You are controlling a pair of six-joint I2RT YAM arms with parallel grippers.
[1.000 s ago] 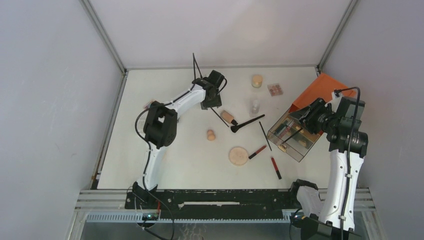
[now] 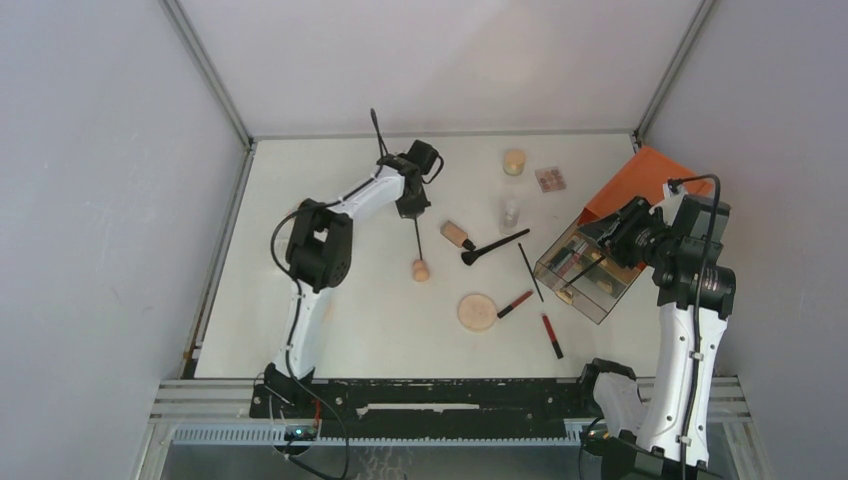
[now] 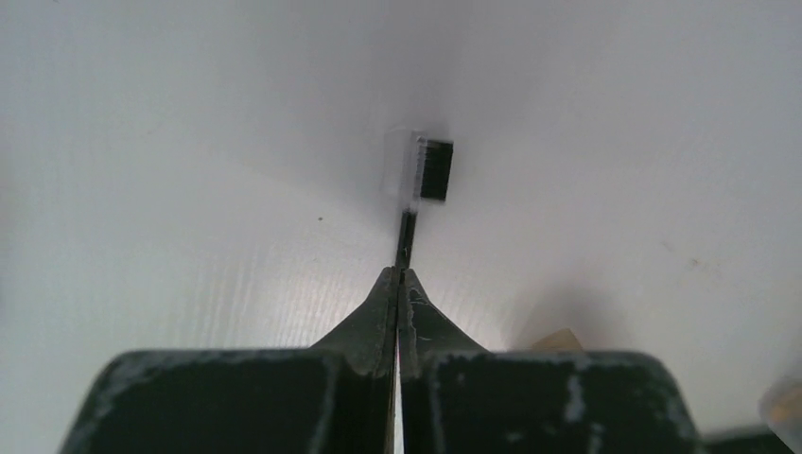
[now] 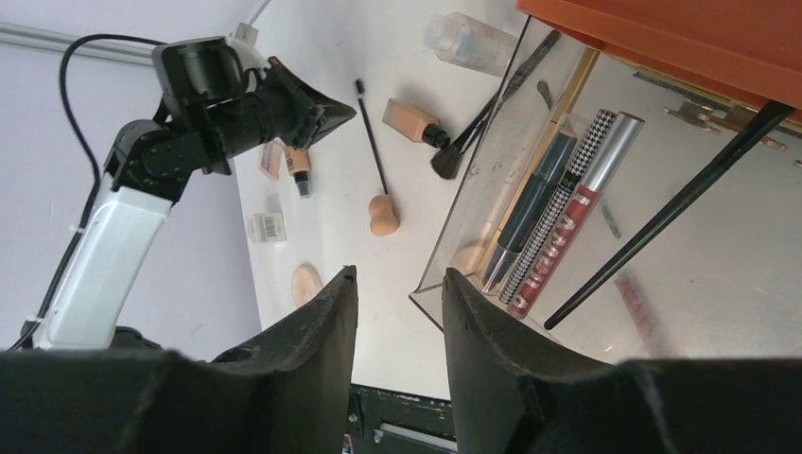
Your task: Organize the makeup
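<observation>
My left gripper (image 2: 414, 212) is over the back left of the table, shut, with the end of a thin black brush (image 2: 418, 236) at its tips; whether it is clamped or hangs freely, I cannot tell. The brush reaches toward a beauty sponge (image 2: 421, 271). My right gripper is open above the clear organizer box (image 2: 590, 310) with an orange lid (image 4: 681, 38), nothing between its fingers. Inside lie several pencils and tubes (image 4: 567, 236). A foundation bottle (image 2: 454, 232), fluffy brush (image 2: 496, 244), powder disc (image 2: 477, 312) and red pencils (image 2: 552, 335) lie loose.
A jar (image 2: 514, 162), palette (image 2: 551, 179) and clear bottle (image 2: 509, 212) stand at the back middle. More small items (image 4: 270, 227) lie under the left arm. The table's front middle is mostly clear.
My left gripper has moved slightly left since about a second ago. The thin brush has swung from diagonal to nearly vertical in the top view, toward the sponge. The right arm is still.
</observation>
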